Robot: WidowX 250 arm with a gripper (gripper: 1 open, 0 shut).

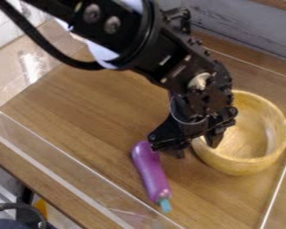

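Observation:
A purple eggplant with a pale tip [150,172] lies on the wooden surface, its top end just beneath my gripper [172,141]. The black gripper hangs at the left edge of a yellow bowl [250,159], partly covering it. Whether anything is between the fingers is hidden, and how far they stand apart is unclear.
The wooden surface [74,107] is clear on the left. A rail with clear edging runs along the near left, with cables below it. A grey wall stands behind at the top right.

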